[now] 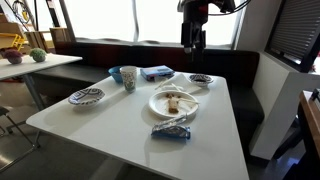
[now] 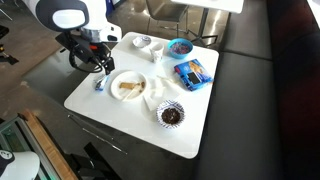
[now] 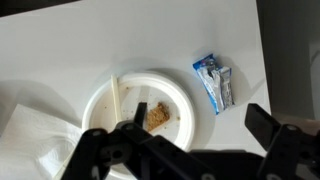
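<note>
My gripper (image 1: 193, 47) hangs in the air above the table, open and empty. In the wrist view its fingers (image 3: 262, 126) stand wide apart at the bottom, over the white plate (image 3: 181, 91) and the bare table beside it. A brown piece of food (image 3: 157, 118) and a pale stick (image 3: 117, 100) lie on the plate. To the right of the plate, apart from it, rests a crumpled blue and silver wrapper (image 3: 215, 82). Exterior view 1 shows this wrapper (image 1: 170, 131) near the table's front edge.
A crumpled white napkin (image 2: 155, 94) lies beside the plate. Farther along stand a cup (image 1: 129, 79), a blue bowl (image 2: 181, 47), a blue bag (image 2: 193, 73) and a patterned bowl (image 2: 171, 114). Another small bowl (image 1: 200, 78) sits at the right. The table's front left is clear.
</note>
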